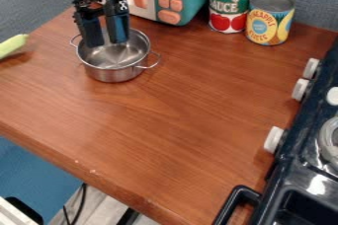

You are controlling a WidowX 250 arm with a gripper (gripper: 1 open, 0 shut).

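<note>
My gripper [103, 27] hangs at the upper left, its dark fingers reaching down over and into the mouth of a steel pot [114, 63] with wire handles. The pot stands upright on the wooden counter [172, 130]. Whether anything is between the fingers cannot be made out.
Behind are a teal toy microwave [179, 2], a tomato sauce can [230, 7] and a yellow can [270, 24]. A pale yellow-green object [11, 46] lies at the left edge. A black toy stove [303, 160] borders the right. The counter's middle and front are clear.
</note>
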